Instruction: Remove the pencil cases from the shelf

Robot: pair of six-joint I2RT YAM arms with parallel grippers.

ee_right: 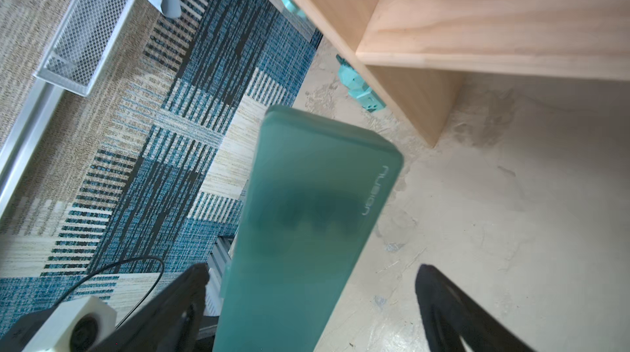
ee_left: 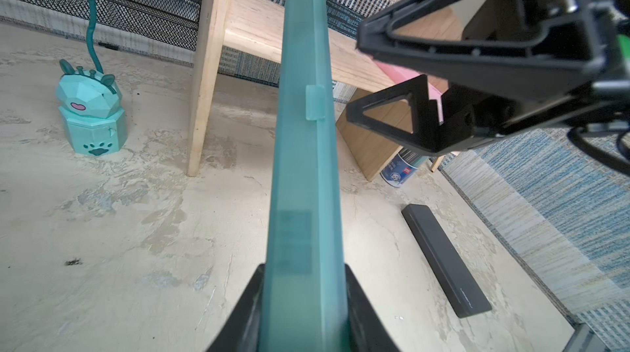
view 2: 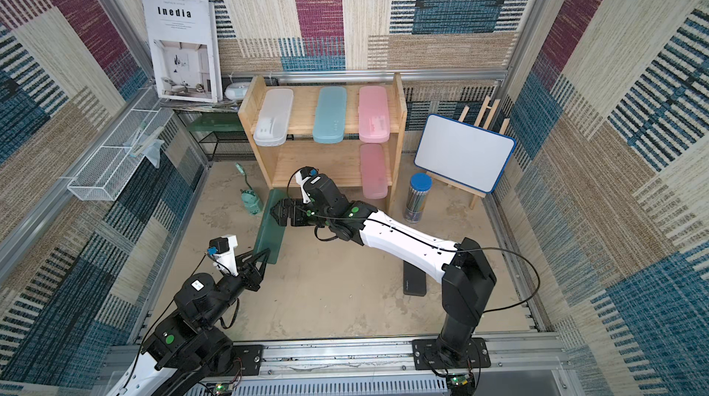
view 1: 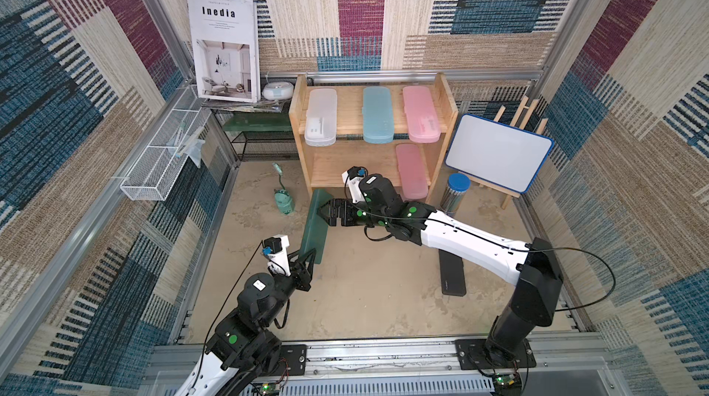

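A dark green pencil case (view 1: 315,232) is held above the table in front of the shelf, with my left gripper shut on its near end. My right gripper is open close to the case's right side; in the right wrist view the case (ee_right: 308,207) reaches into the space between the fingers, nearer the left one. Whether they touch I cannot tell. On the shelf's upper board lie a white case (view 1: 321,117), a blue case (view 1: 377,115) and a pink case (view 1: 421,114). A second pink case (view 1: 412,171) lies on the lower board (view 1: 347,163).
A black case (view 1: 452,272) lies on the table beneath the right arm. A blue-lidded jar (view 1: 458,183) and a whiteboard (view 1: 500,152) stand right of the shelf, a teal animal-shaped lamp (view 1: 283,201) to its left. The front middle of the table is clear.
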